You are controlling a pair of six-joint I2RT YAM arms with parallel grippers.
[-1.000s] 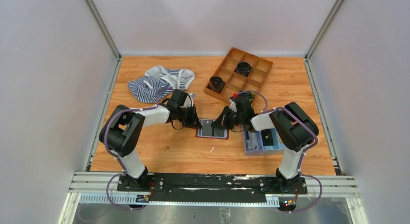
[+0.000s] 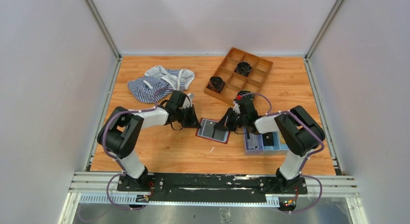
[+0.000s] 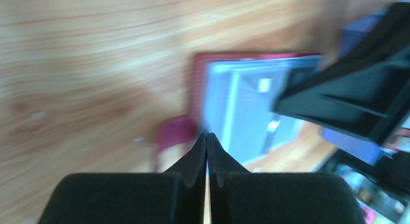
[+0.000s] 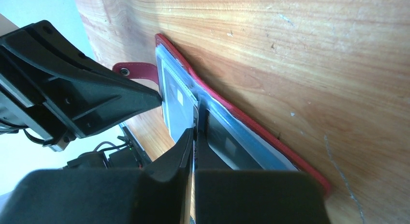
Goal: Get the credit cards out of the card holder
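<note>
The open card holder (image 2: 208, 129), red-rimmed with clear pockets, lies flat between my two arms. In the left wrist view, my left gripper is shut at the holder's side near its red strap, with nothing visible between its fingers. My right gripper is shut at the middle of the holder, where the two pockets meet. A thin upright edge shows right at its tips; whether it is pinched, and whether it is card or pocket, I cannot tell. A pale card face (image 4: 178, 99) and a dark one (image 4: 227, 141) show through the plastic.
A divided tray (image 2: 252, 146) stands partly under my right forearm. Behind are a wooden compartment box (image 2: 237, 81) with black coils and a striped cloth (image 2: 154, 83). The table front of the holder is mostly clear, with a small white mark.
The holder has turned a little, its right side now nearer the table's front. My right gripper has shifted slightly to the right and the left one has barely moved.
</note>
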